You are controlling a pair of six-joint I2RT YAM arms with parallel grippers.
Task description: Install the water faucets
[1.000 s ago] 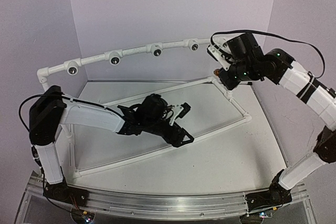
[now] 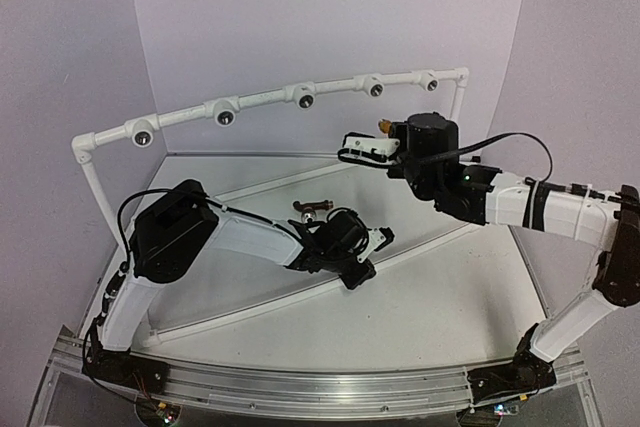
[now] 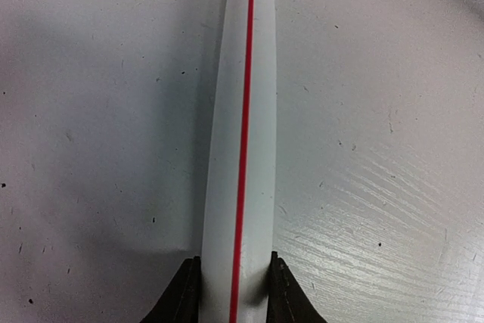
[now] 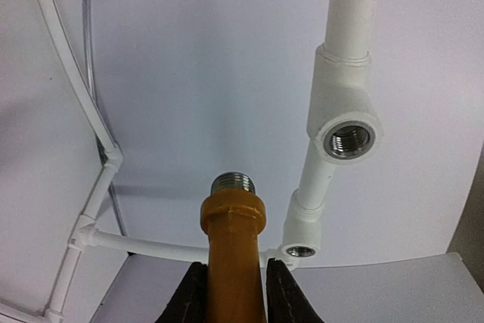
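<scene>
A white pipe frame stands on the table; its top bar (image 2: 265, 98) carries several tee sockets. Around the front floor pipe (image 3: 257, 149), marked with a red stripe, my left gripper is shut. My right gripper is shut on an orange-brown faucet (image 4: 233, 243), whose silver threaded end (image 4: 233, 181) points away from the fingers. In the right wrist view, a tee with a threaded metal socket (image 4: 350, 141) sits up and right of that thread, clearly apart from it. From above, the held faucet (image 2: 384, 126) shows only as a small orange piece below the bar.
Another brown faucet (image 2: 313, 205) lies on the table inside the frame, just behind the left wrist. A second tee socket (image 4: 300, 251) hangs farther along the bar. The table's front right area (image 2: 450, 297) is clear.
My right arm has swung left and down under the bar with the faucet. The left gripper has shifted slightly right and closed on the pipe. The frame's top bar sits slightly farther right.
</scene>
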